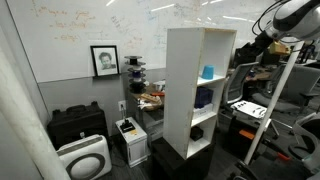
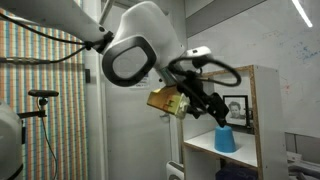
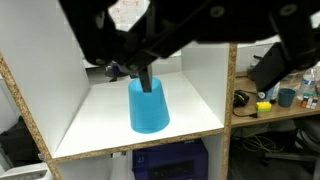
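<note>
A light blue, cup-shaped object (image 3: 149, 107), narrower at the top, stands on the white shelf board (image 3: 95, 122) of an open cabinet. The same blue object (image 1: 208, 73) is in the cabinet's upper compartment in exterior view 1. My gripper (image 2: 228, 96) is open, its dark fingers (image 2: 219, 117) in front of the cabinet and above the blue object's level. In the wrist view, one dark finger (image 3: 145, 77) overlaps the top of the blue object, while the other stands off to the right. Nothing shows between them; contact with the object cannot be judged.
The cabinet's side wall (image 1: 181, 90) and the shelf's front edge (image 3: 140, 145) bound the compartment. A dark blue box (image 3: 170, 175) sits on the shelf below. To the right is a desk with bottles and a yellow item (image 3: 263, 107). Free shelf surface surrounds the blue object.
</note>
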